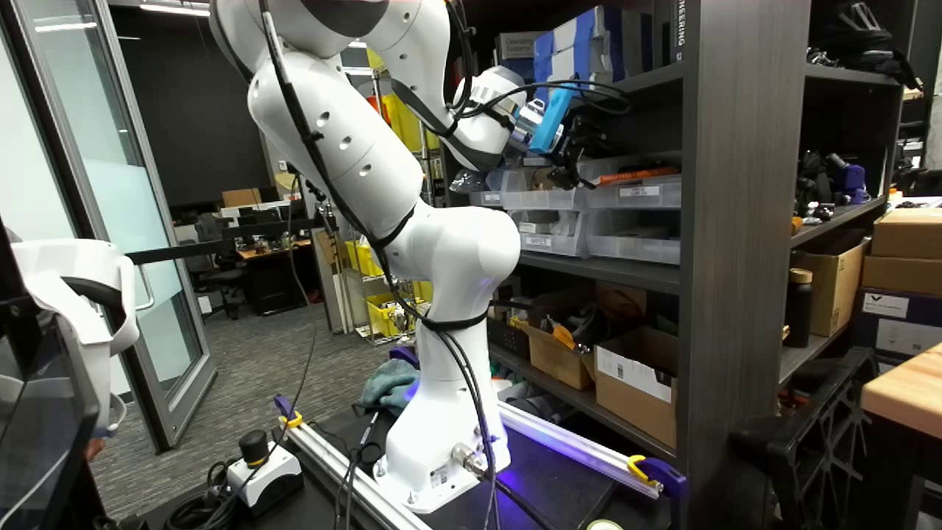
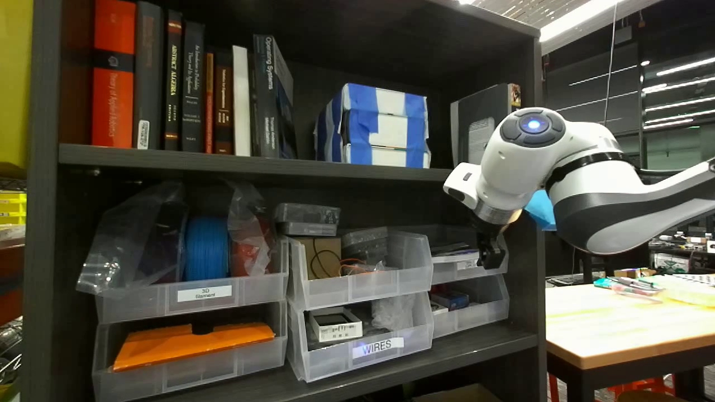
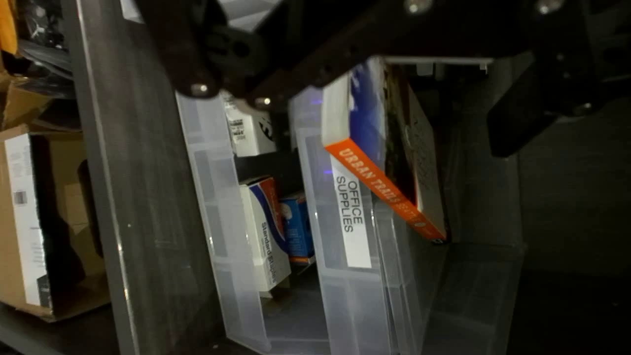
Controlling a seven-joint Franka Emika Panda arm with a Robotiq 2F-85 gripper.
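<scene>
A book (image 3: 387, 189) with an orange spine reading "Urban Trails" rests tilted in the upper clear bin labelled "Office Supplies" (image 3: 349, 236). My gripper is open in the wrist view, its dark fingers (image 3: 509, 127) apart on either side of the book's upper part. Whether they touch it cannot be told. From the side, the same gripper (image 1: 575, 163) is at the upper bins, close to the orange book spine (image 1: 637, 175). The other exterior view has the gripper (image 2: 491, 254) in front of the right-hand upper bin (image 2: 467, 267).
Below that bin, a lower one holds a staples box (image 3: 263, 236) and a blue box (image 3: 296, 228). The shelf above (image 2: 254, 163) carries books and a blue-and-white box (image 2: 385, 127). A shelf side panel (image 2: 541, 268) stands close on the right. More clear bins lie leftward.
</scene>
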